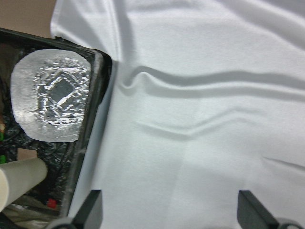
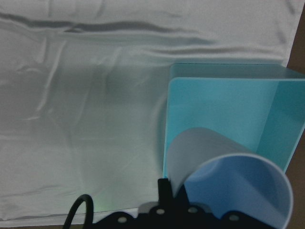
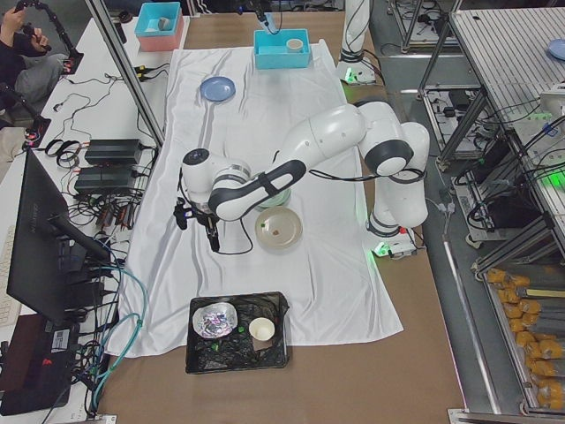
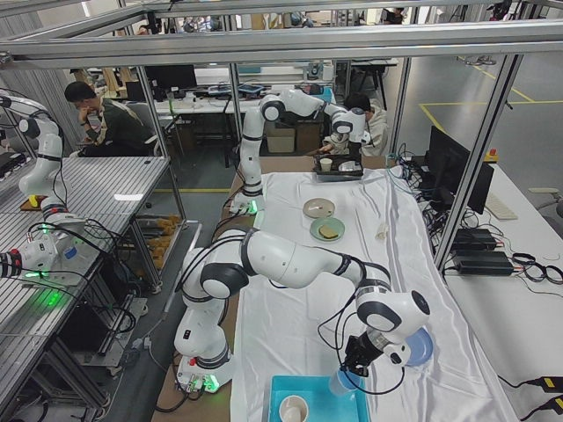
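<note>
My left gripper [image 3: 198,226] hangs over the white cloth, open and empty; its fingers frame bare cloth in the left wrist view. Beside that cloth is a black tray [image 1: 97,67] with a foil dish [image 1: 50,95] and a cream cup [image 1: 21,181], which looks on its side in that view. My right gripper is shut on a light blue cup [image 2: 233,186], tilted over the turquoise bin [image 2: 214,105]. A white cup [image 4: 294,410] stands in that bin.
A blue plate [image 3: 217,88] lies near the bin. A green plate [image 4: 327,229] with a yellow item and a beige plate [image 3: 278,227] sit mid-cloth. The cloth is largely clear elsewhere. A monitor [image 3: 44,247] stands beside the cloth.
</note>
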